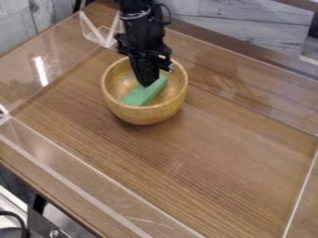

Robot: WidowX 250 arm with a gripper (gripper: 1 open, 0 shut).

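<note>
A yellow bowl [170, 106] stands on the wooden table [187, 177], with a green oblong object [143, 95] lying inside it. My black gripper [147, 72] is over the back part of the bowl, just above the upper end of the green object. Its fingertips are small and dark, and I see nothing held between them; the green object rests in the bowl.
The table is clear in front of the bowl and to its right. A pale see-through item stands behind at the upper left. A grey wall borders the left and back, and black cables show at the lower left.
</note>
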